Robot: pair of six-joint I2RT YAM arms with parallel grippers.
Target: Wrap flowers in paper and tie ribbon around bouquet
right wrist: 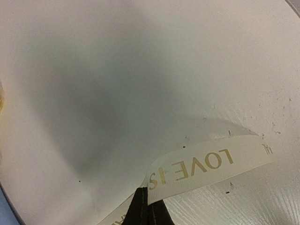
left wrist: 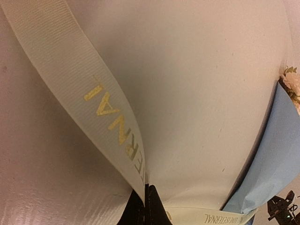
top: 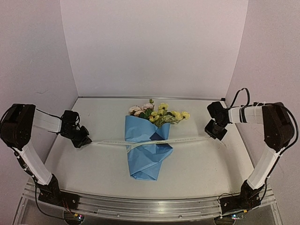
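Note:
The bouquet lies mid-table, its blue wrap (top: 145,166) holding pink and yellow flowers (top: 159,114) toward the back. Across the wrap a cream ribbon (top: 185,140) with gold letters stretches nearly straight to both sides, drawing the paper in at the crossing. At the left, my left gripper (top: 89,142) is shut on one end; in the left wrist view the ribbon (left wrist: 105,105) passes between the closed fingers. My right gripper (top: 209,136) is shut on the other end, and a loose tail of ribbon (right wrist: 206,166) extends past its tips in the right wrist view. The ribbon's underside is hidden.
The white table (top: 197,178) is bare on either side of the bouquet and in front of it. A metal rail (top: 150,205) runs along the front edge, and pale walls (top: 154,51) enclose the back and sides.

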